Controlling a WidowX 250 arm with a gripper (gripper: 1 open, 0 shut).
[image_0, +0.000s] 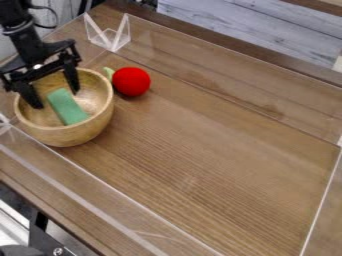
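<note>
My black gripper (39, 78) is at the upper left, over the back left part of a round tan bowl (95, 125), its fingers spread open and reaching down to about the rim. Inside the bowl lies a green oblong block (67, 108). Whether a finger touches the bowl or block is hard to tell.
A red round object (131, 81) sits right of the bowl, with a small green item partly behind it. A white wire or clear holder (110, 32) stands at the back. The wooden table (227, 160) is clear to the centre and right.
</note>
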